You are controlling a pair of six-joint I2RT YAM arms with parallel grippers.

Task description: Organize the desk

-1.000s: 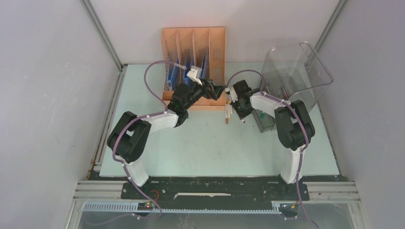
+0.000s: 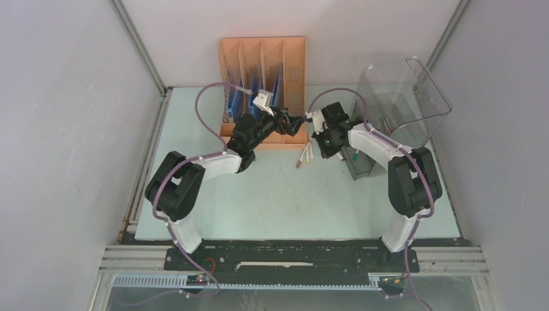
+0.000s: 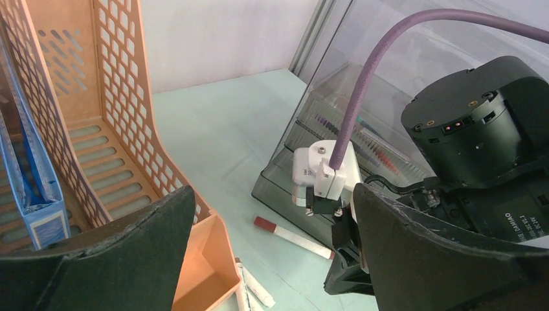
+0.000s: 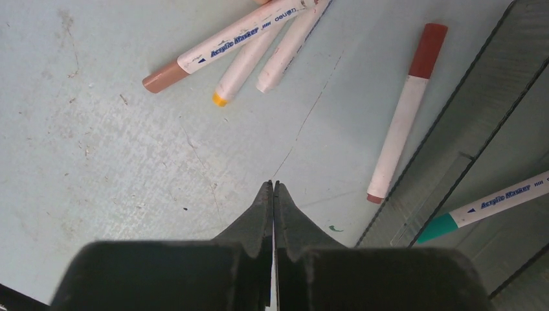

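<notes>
My left gripper stands open beside the orange organizer (image 3: 123, 78), its fingers empty. My right gripper is over the desk with fingertips together; I see no object between them. Below it in the right wrist view are a brown marker (image 4: 162, 79), a yellow-tipped marker (image 4: 239, 71), another white marker (image 4: 281, 61) and, separately, a red marker (image 4: 406, 110) beside the clear box (image 4: 466, 110). A teal marker (image 4: 492, 201) lies inside that box.
Blue folders (image 2: 234, 100) stand in the organizer's slots. The front middle of the desk (image 2: 272, 201) is clear. Walls flank the desk; the clear box occupies its back right.
The right arm has moved and its gripper has lifted slightly. The markers beside the organizer have shifted and spread at an angle. The left arm is unchanged.
</notes>
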